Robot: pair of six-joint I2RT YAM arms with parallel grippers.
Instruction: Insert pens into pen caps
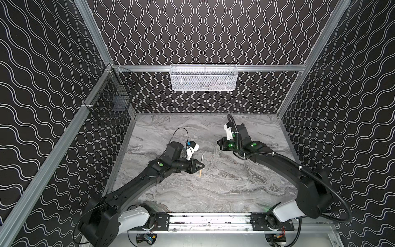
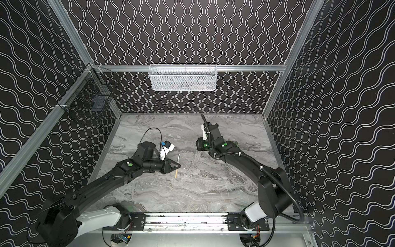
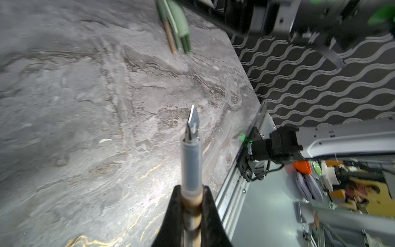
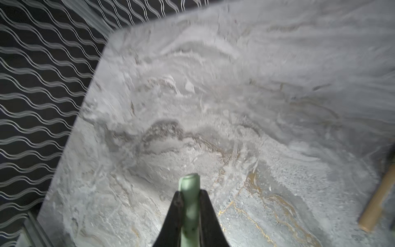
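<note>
My left gripper (image 1: 200, 165) is shut on a wooden-bodied pen (image 3: 191, 160) with a translucent grip section and an exposed metal nib, upright in the left wrist view. My right gripper is shut on a pale green pen cap (image 4: 189, 183); which end faces up is hard to tell. The right gripper is behind and right of the left one, the pen and cap apart. More green caps (image 3: 179, 24) and a wooden pen (image 4: 376, 197) lie on the table near the right arm.
The marble table (image 1: 164, 197) is largely clear between the arms and toward the front. A white mesh basket (image 1: 203, 78) hangs on the back wall and a black wire basket (image 1: 112, 98) on the left. Patterned walls enclose the sides and back.
</note>
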